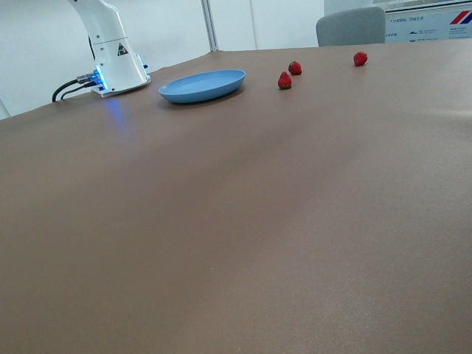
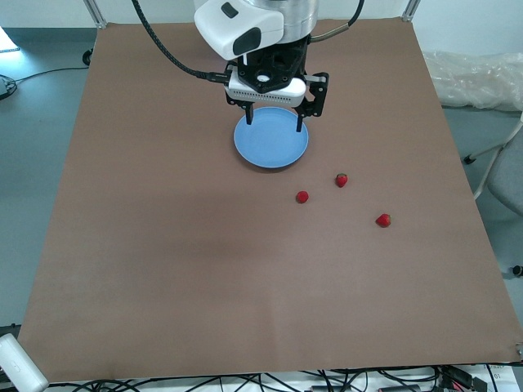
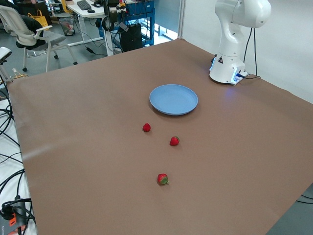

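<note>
A blue plate [image 2: 270,143] lies on the brown table, also visible in the top view [image 1: 201,85] and the right view [image 3: 173,99]. Three strawberries [image 2: 301,197] rest apart on the bare table in front of the plate and off to one side. In the left view my gripper [image 2: 274,122] hangs from the arm over the far part of the plate, its black fingers spread with nothing seen between them. It is out of frame in the top and right views.
The brown table [image 2: 204,286] is otherwise clear across its near half. The arm's base [image 3: 227,68] stands at one edge. Cables lie along another edge, and a grey chair [image 1: 350,29] stands beyond the table.
</note>
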